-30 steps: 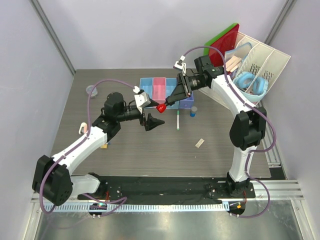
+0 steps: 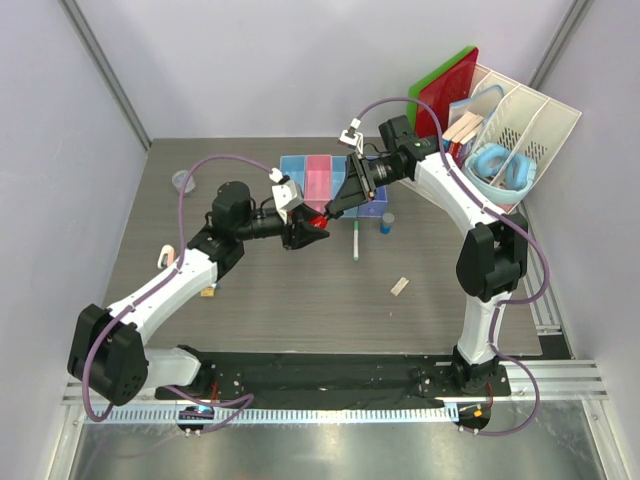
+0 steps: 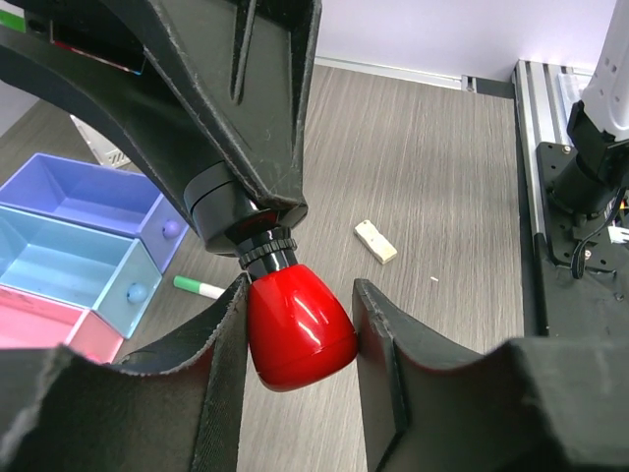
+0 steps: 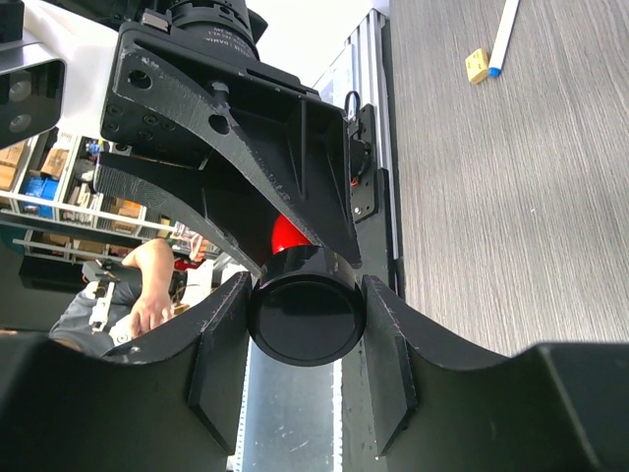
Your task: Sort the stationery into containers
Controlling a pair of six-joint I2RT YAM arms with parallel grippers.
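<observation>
Both grippers meet above the table's middle on a red-and-black object [image 3: 300,329]. My left gripper is shut on its red end; my right gripper is shut on its black end [image 4: 305,315]. Below are pink [image 2: 318,175] and blue compartments [image 3: 69,256] with a purple one [image 3: 88,197]. A green-and-white marker [image 2: 356,240], a blue-capped small container [image 2: 386,222] and a pale eraser-like block [image 2: 399,286] lie on the table [image 2: 320,310]. In the right wrist view are a blue-tipped pen [image 4: 504,34] and a yellow block [image 4: 478,66].
A white rack [image 2: 555,115] with boards and a blue bowl of items fills the back right. A cup [image 2: 183,180] and a pale item [image 2: 166,257] lie on the left. The front middle of the table is mostly clear.
My left gripper has closed around the red end, which was at the tips of its open fingers earlier. My right gripper moved slightly left with the object.
</observation>
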